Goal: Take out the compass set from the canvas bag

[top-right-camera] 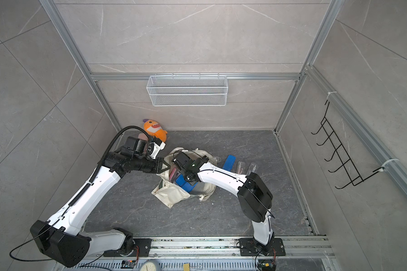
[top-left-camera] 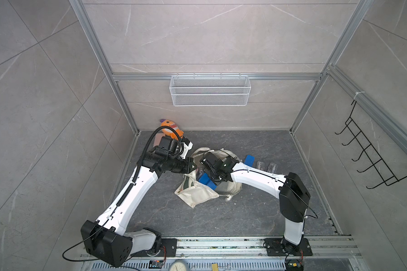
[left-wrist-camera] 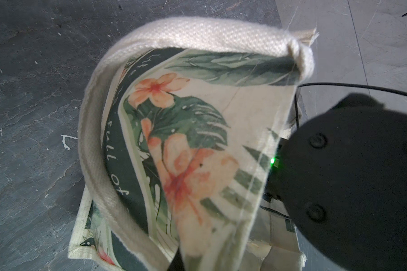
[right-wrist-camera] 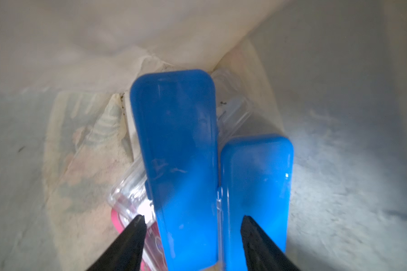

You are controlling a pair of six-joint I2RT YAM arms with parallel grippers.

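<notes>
The cream canvas bag (top-left-camera: 196,194) lies open mid-floor, its floral printed edge (left-wrist-camera: 190,176) raised in the left wrist view. My left gripper (top-left-camera: 190,167) is shut on that edge at the bag's left; its fingertips are mostly hidden by cloth. My right gripper points down inside the bag, open, over two blue cases (right-wrist-camera: 176,149). A clear case (right-wrist-camera: 126,194) and a pink-edged case (right-wrist-camera: 151,241) lie beneath them; whether these are compass sets I cannot tell.
An orange plush toy (top-left-camera: 169,126) sits at the back left. A blue case (top-left-camera: 249,160) and clear items (top-left-camera: 271,168) lie right of the bag. A wire basket (top-left-camera: 209,90) hangs on the back wall, a hook rack (top-left-camera: 366,149) on the right wall.
</notes>
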